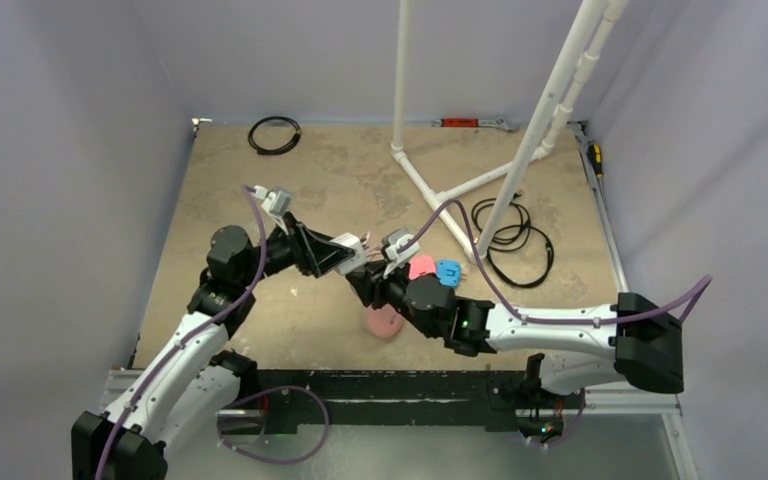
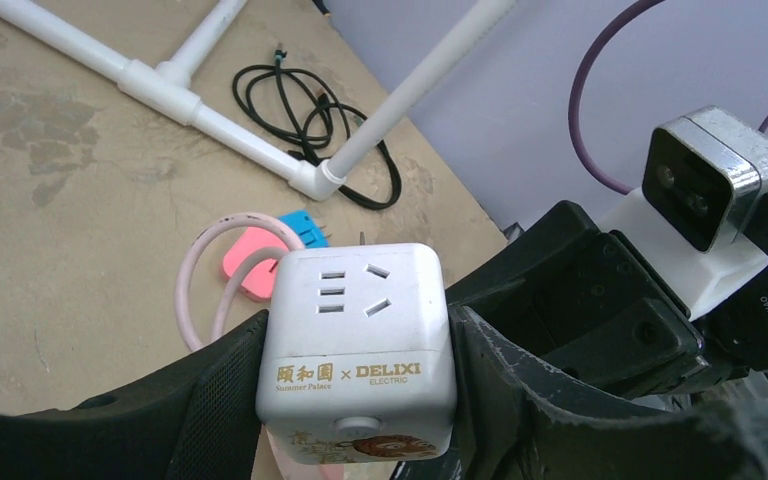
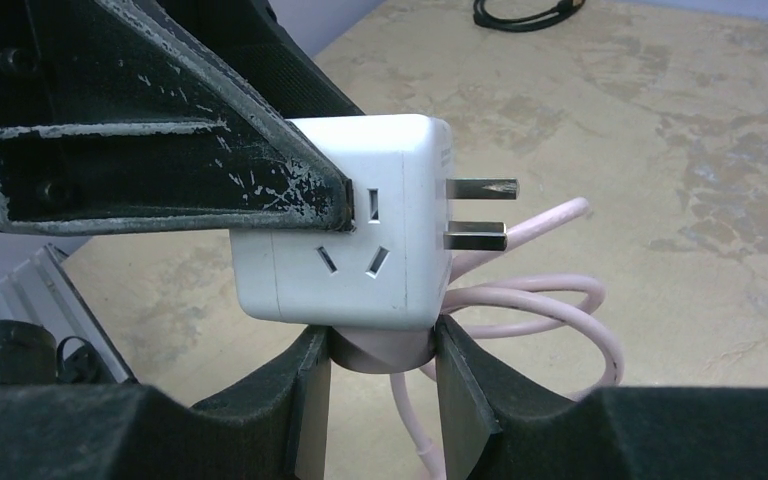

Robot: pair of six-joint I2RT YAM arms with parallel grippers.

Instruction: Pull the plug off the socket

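Note:
The white cube socket [image 2: 357,300] fills the space between the fingers of my left gripper [image 1: 343,254], both sides touching it. Two metal prongs [image 3: 480,236] stick out of one face in the right wrist view. Below the cube, the fingers of my right gripper are closed on a pale pink plug [image 3: 381,348]. That plug sits against the underside of the cube, with no clear gap visible. In the left wrist view, the right gripper's fingertips are hidden behind the cube. A pink cable [image 3: 550,300] loops behind it.
Pink and blue adapters [image 1: 448,273] lie on the table right of the grippers. A white pipe frame [image 1: 440,205] and a coiled black cable [image 1: 520,240] stand farther back and right. Another black coil [image 1: 275,135] is at the back left. The left table area is otherwise clear.

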